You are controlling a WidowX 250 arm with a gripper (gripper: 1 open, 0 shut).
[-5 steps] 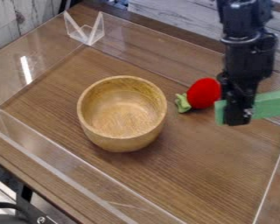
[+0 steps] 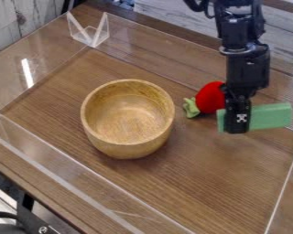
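Note:
My gripper (image 2: pixel 242 117) hangs over the right side of the table, its tip at a green rectangular object (image 2: pixel 267 117); whether its fingers grip that object is unclear. Just left of it lies a red rounded object (image 2: pixel 212 95) with a green piece (image 2: pixel 193 108) at its lower left. A wooden bowl (image 2: pixel 127 93) sits left of these, apart from them.
A clear angular object (image 2: pixel 89 28) stands at the upper left. The table (image 2: pixel 149 183) is bare across the front and far left. Dark hardware lies at the bottom left corner.
My gripper and the green rectangular object have moved leftward since a second ago, closer to the red object. The bowl has not moved.

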